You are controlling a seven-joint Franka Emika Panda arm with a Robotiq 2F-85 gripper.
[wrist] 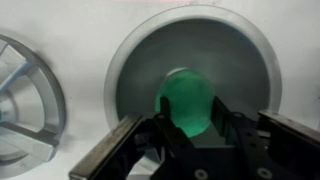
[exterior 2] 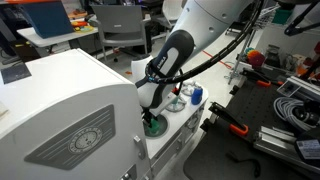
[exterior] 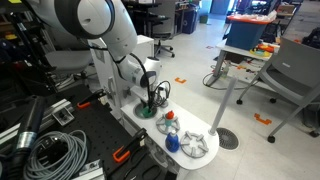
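A round green thing (wrist: 187, 103) lies over the middle of a round grey dish (wrist: 145, 75) in the wrist view. My gripper is down over the dish, its dark fingertips standing apart on either side of the green thing. Whether they press on it cannot be made out. In exterior view 1 the green thing (exterior: 144, 108) shows low at the dish, just under the white arm. From the other side, exterior view 2 shows the green thing (exterior 2: 157, 126) below the gripper, whose fingers are too small there to judge.
Silver spoked burner plates (exterior: 195, 146) lie on the white surface, one with a small red thing (exterior: 169, 115) over it. A blue object (exterior: 172, 142) stands near the front edge. A white cabinet (exterior 2: 65, 95) rises close beside the arm.
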